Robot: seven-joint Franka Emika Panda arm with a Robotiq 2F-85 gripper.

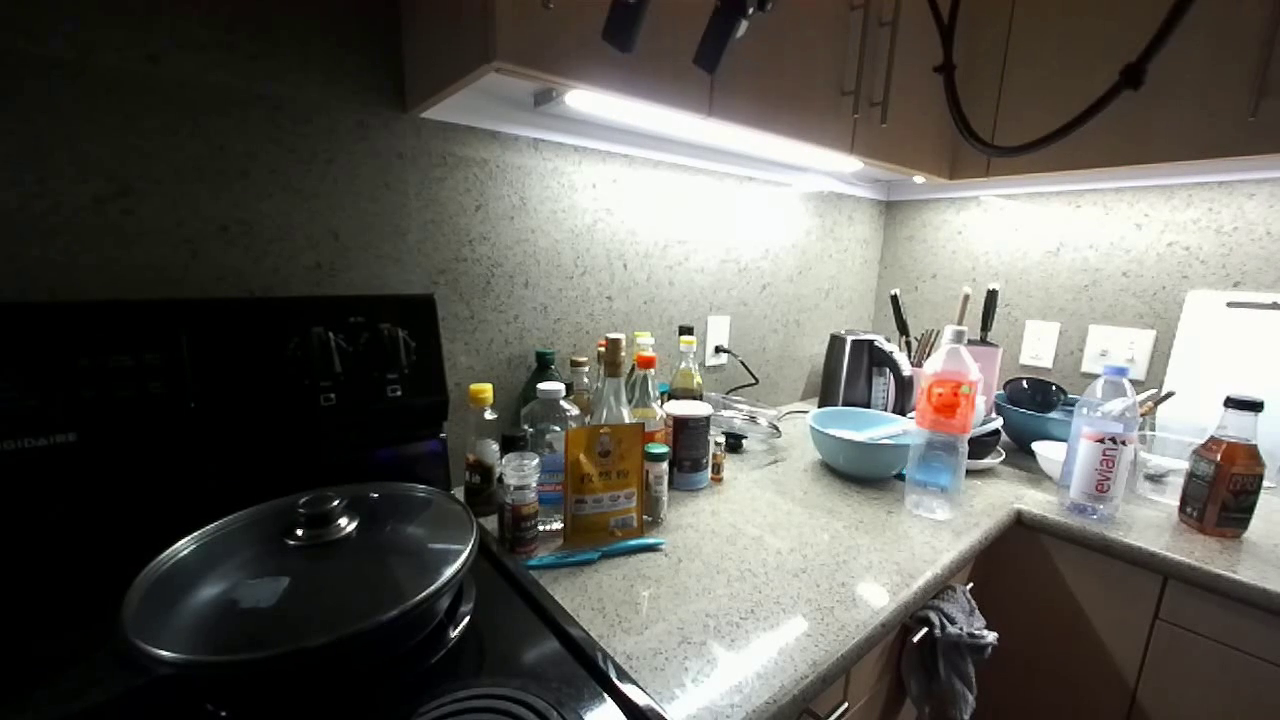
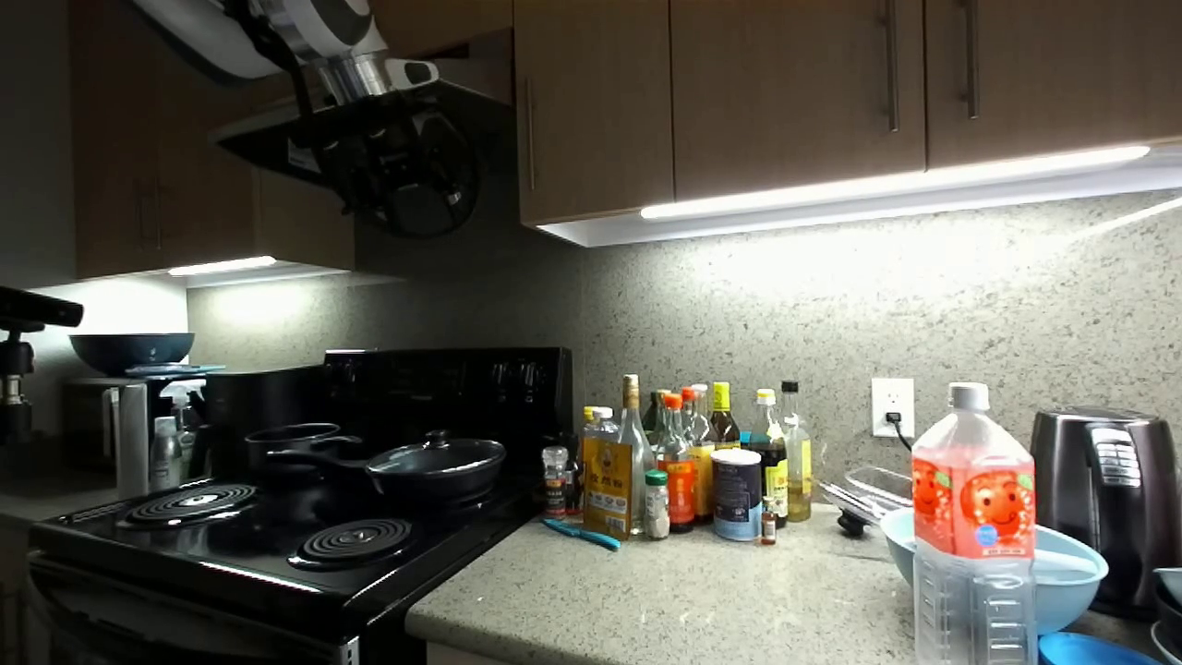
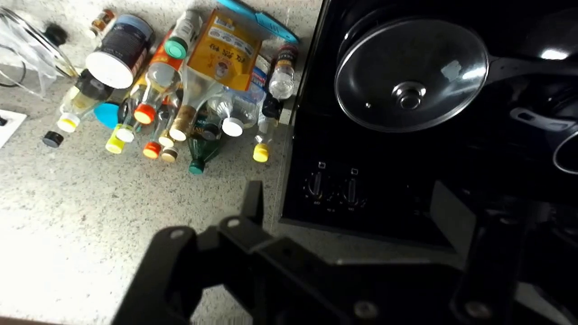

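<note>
Seen from the wrist, my gripper is open, its two fingers wide apart with nothing between them. In exterior view 1 only the dark fingertips point(image 1: 720, 36) show at the top edge, well above the counter and stove. A covered pan point(image 3: 412, 76) sits on the stove, its glass lid topped by a round knob point(image 1: 321, 516). Beside the stove stands a cluster of bottles, with a golden pouch point(image 1: 603, 480) in front of it. A blue utensil point(image 1: 596, 553) lies flat before the pouch.
Upper cabinets point(image 2: 593, 122) and a range hood crowd the raised arm. A tall clear bottle with a red label point(image 1: 945, 420), a light blue bowl point(image 1: 858, 442) and a kettle point(image 1: 858, 372) stand further along. The counter's front middle point(image 1: 744, 600) is bare.
</note>
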